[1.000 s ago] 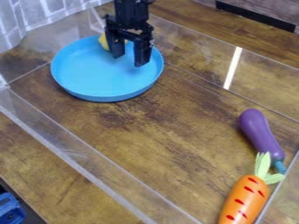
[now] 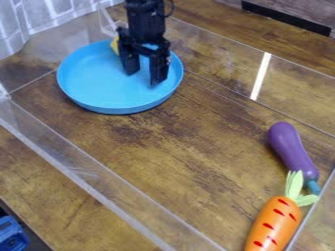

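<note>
My black gripper [image 2: 144,57] reaches down over a blue round plate [image 2: 112,93] at the upper left of the camera view, its two fingers standing apart above the plate. A yellow object [image 2: 117,45] shows at the plate's back edge, partly hidden behind the gripper; whether it touches the fingers cannot be told. A purple eggplant [image 2: 291,151] and an orange carrot [image 2: 273,222] with pale green leaves lie at the right of the wooden surface.
The middle and lower left of the wooden surface [image 2: 157,186] are mostly bare. Clear edges run along its left and right sides. A blue object [image 2: 10,235] sits in the lower left corner.
My gripper has shifted very slightly over the plate. The plate, eggplant and carrot stay in place.
</note>
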